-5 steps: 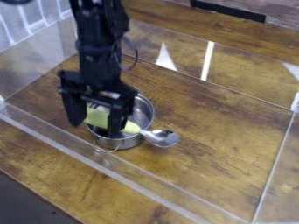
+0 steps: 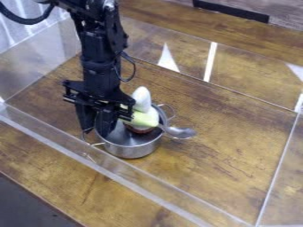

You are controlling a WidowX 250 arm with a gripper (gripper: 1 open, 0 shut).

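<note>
A steel pot (image 2: pixel 133 148) with wire handles sits on the wooden table. My black gripper (image 2: pixel 101 120) is down at the pot's left side, its fingers over or inside the rim; whether anything is between them is hidden. To its right in the pot are a white rounded object (image 2: pixel 141 97) and a metal spoon (image 2: pixel 179 132) with a pale green handle, sticking out over the right rim.
A clear barrier or strip (image 2: pixel 190 183) runs diagonally across the front, with more clear panels around the work area. The table (image 2: pixel 236 133) to the right of the pot is bare.
The gripper has shifted slightly left within the pot area. The white object stands higher and more visible, and the spoon has shifted.
</note>
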